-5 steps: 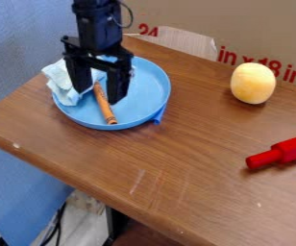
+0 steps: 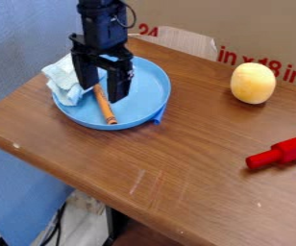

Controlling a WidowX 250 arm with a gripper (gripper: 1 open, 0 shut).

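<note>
My black gripper hangs over a blue plate at the upper left of the table. An orange stick-like object lies on the plate below it. A pale, crumpled cloth rests on the plate's left side, partly behind the gripper. Whether the fingers are open or hold anything is hard to make out, as they are dark and overlap the things behind them.
A pale yellow round object sits at the upper right. A red cylinder lies at the right edge. The middle and front of the wooden table are clear.
My gripper has shifted slightly over the plate, a little rightward since about a second ago. The other things look unchanged.
</note>
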